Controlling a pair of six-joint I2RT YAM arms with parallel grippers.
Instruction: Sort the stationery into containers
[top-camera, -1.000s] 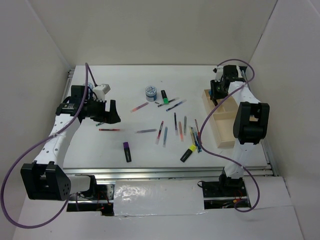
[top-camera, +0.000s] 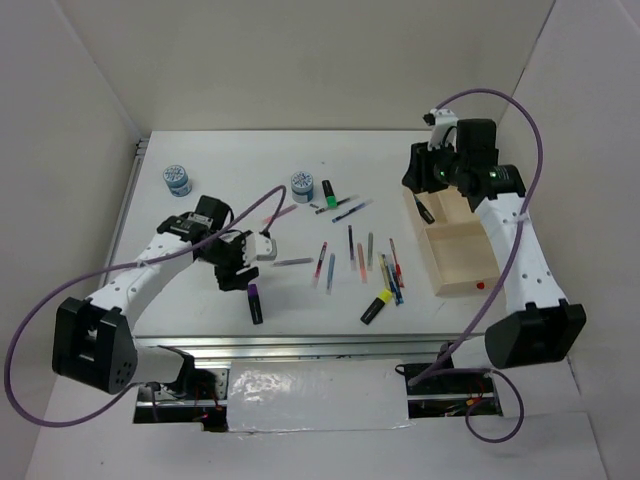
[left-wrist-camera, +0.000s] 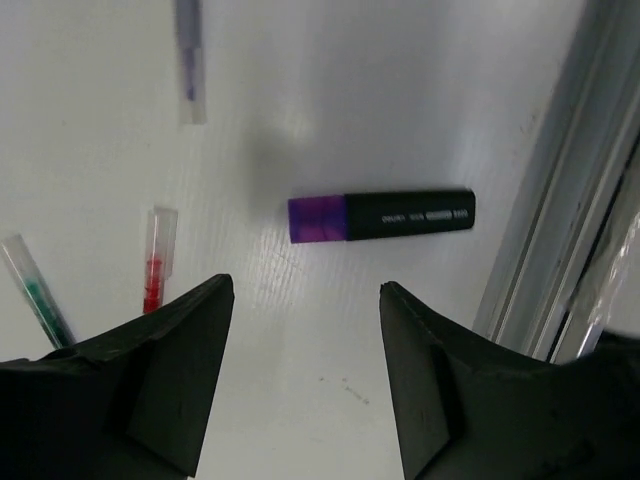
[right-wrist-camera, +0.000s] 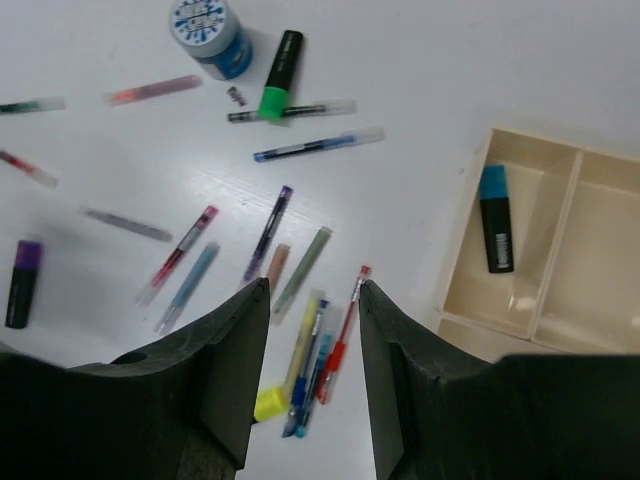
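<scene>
A purple-capped highlighter (top-camera: 255, 304) lies near the table's front edge. My left gripper (top-camera: 240, 278) hovers just behind it; in the left wrist view the highlighter (left-wrist-camera: 400, 215) is ahead of the fingertips, and the open fingers are empty. Above the left rim of the wooden box (top-camera: 452, 290) is my right gripper (top-camera: 418, 178), also open and empty. A blue-capped highlighter (right-wrist-camera: 497, 220) rests in one box compartment. A green-capped highlighter (top-camera: 329, 194) and a yellow-capped one (top-camera: 376, 307) are on the table. Several pens lie mid-table, among them a red one (right-wrist-camera: 345, 335).
Two blue-lidded jars, one at the far left (top-camera: 177, 180) and one at back centre (top-camera: 302, 185), stand upright. A metal rail (top-camera: 300, 345) runs along the front edge. The back strip of the table is mostly clear.
My left arm has swung right and forward to the purple highlighter. The right gripper has risen and moved slightly left from the box; the blue-capped highlighter is now inside, free of it.
</scene>
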